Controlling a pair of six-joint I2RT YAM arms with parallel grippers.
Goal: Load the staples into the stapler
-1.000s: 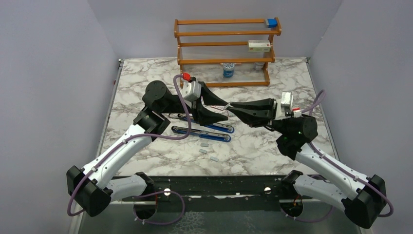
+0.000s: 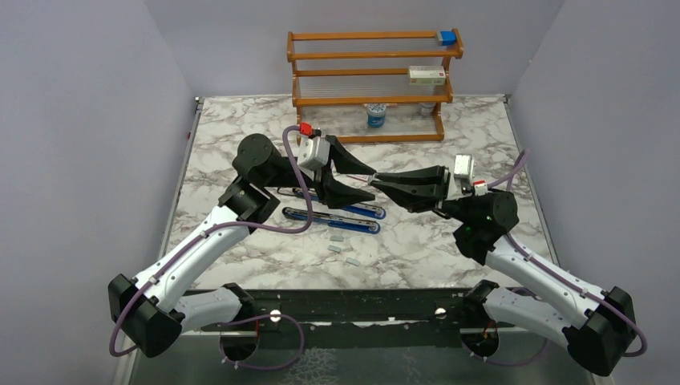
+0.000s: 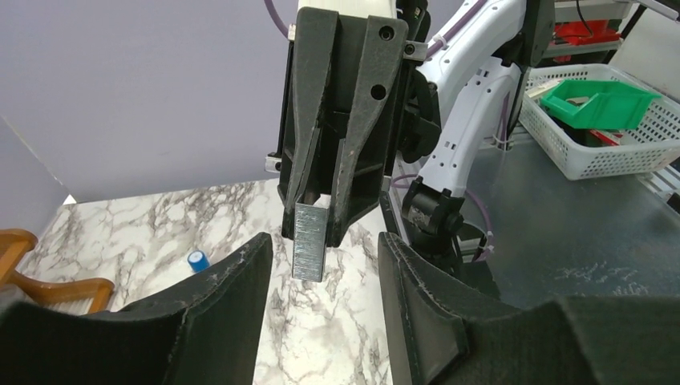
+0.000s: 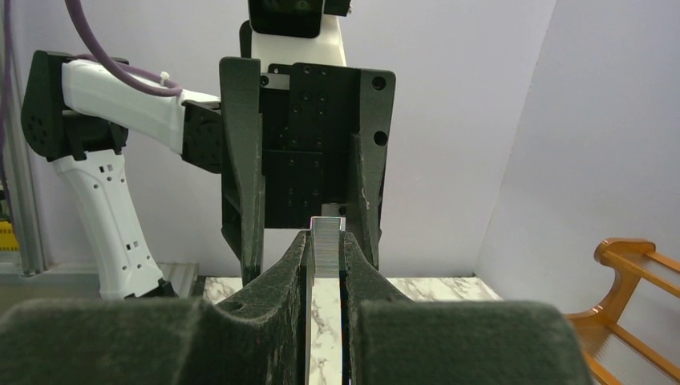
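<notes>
In the right wrist view a pale metallic staple strip [image 4: 326, 250] stands out from the fingertips of my right gripper, which is shut on it. The left wrist view shows the same strip [image 3: 309, 245] upright between the spread fingers of my left gripper; gaps are visible on both sides. From above, both grippers meet over the middle of the table. Beneath them lie two blue staplers, one in front [image 2: 331, 220] and another behind [image 2: 361, 209], partly covered by the left arm. Both look opened out flat.
Several small staple strips [image 2: 353, 261] lie in front of the staplers. At the back stands a wooden rack [image 2: 371, 102] with a white box [image 2: 427, 75], a blue box [image 2: 447, 38] and a blue-labelled tub [image 2: 376, 116]. Marble tabletop is clear left and right.
The right arm has shifted slightly left, its fingertips a little further between the left fingers. The left arm looks almost still.
</notes>
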